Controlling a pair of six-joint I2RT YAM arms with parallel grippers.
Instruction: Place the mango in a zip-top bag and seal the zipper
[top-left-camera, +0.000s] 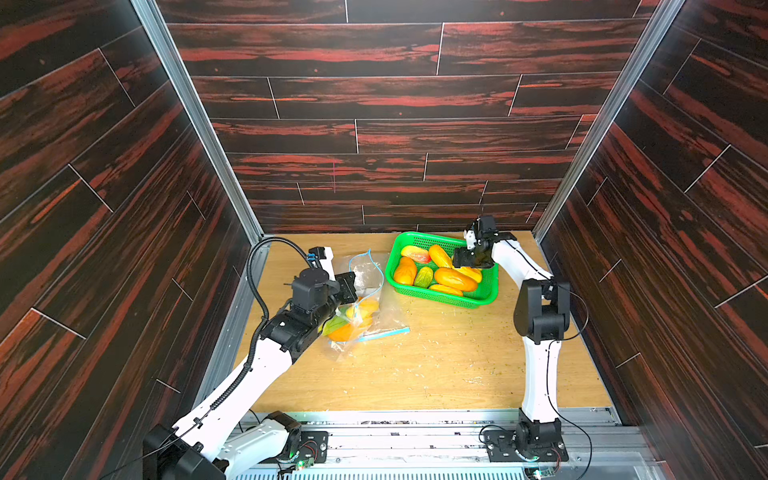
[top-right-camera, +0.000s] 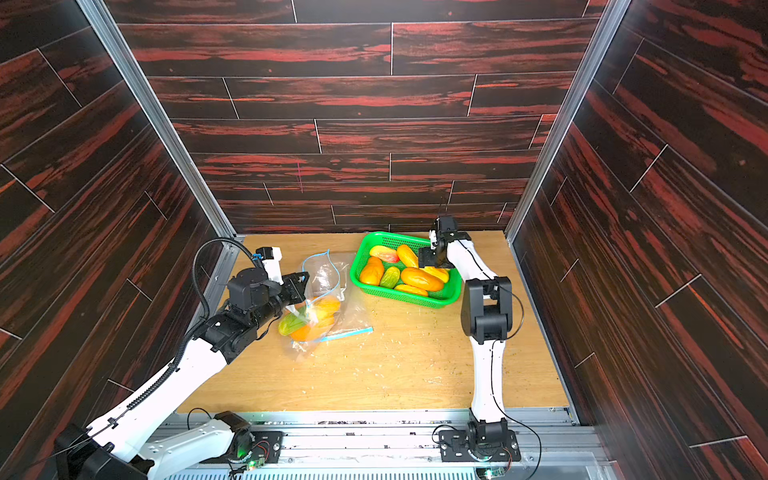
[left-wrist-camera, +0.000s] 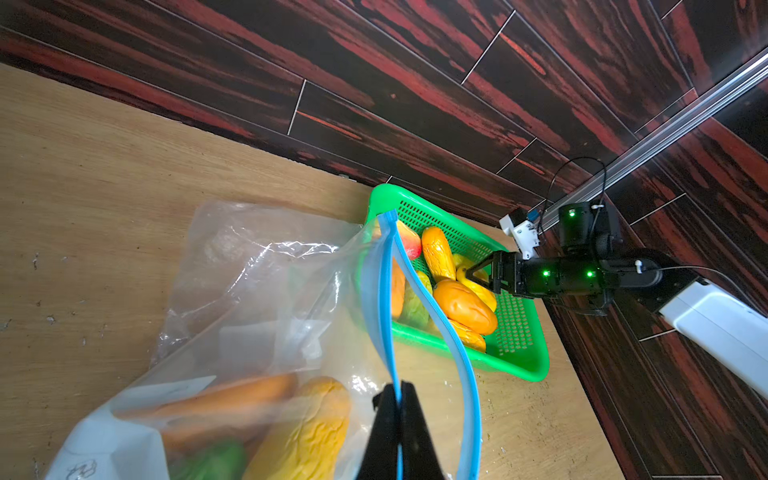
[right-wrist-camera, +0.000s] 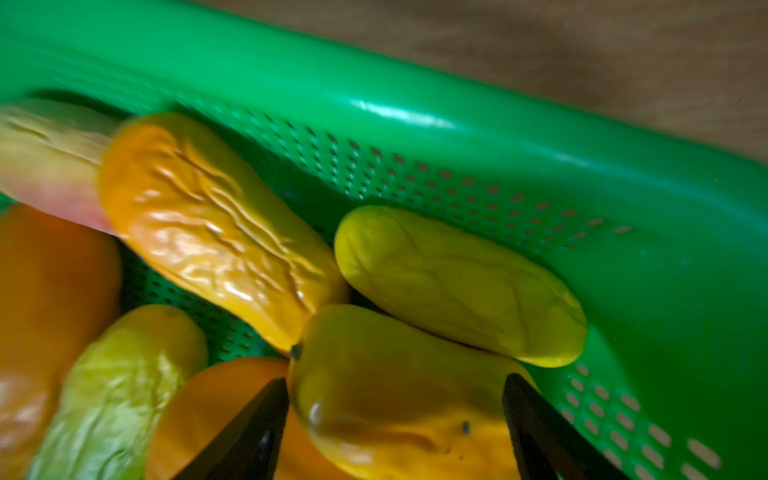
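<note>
Clear zip top bag with a blue zipper edge stands at the left of the table, mouth up and gaping, several mangoes inside. On its blue rim my left gripper is shut, the strip running between its fingertips. A green basket holds several more mangoes. Over its right part is my right gripper, open, its fingers on either side of a yellow-orange mango. Whether the pads touch that mango cannot be told. Beyond lies a yellow-green mango.
Another blue zipper strip in clear plastic lies flat in front of the standing bag. The basket's far wall rises close behind the mangoes. Bare wooden table spreads across the front and middle.
</note>
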